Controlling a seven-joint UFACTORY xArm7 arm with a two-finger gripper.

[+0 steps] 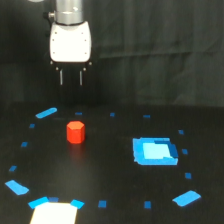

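Observation:
A small red block (75, 132) with a six-sided outline sits on the black table, left of centre. Above it and slightly to the left hangs my white gripper (70, 80), clear of the block. Its two thin dark fingers point down and stand apart, so it is open, with nothing visible between them. On the right lies a blue-bordered square (138, 152) with a bare white middle.
Short blue tape marks (187, 198) are scattered over the table around the block and square. A pale object (54, 213) is cut off by the bottom edge at the left. Dark table between block and square is clear.

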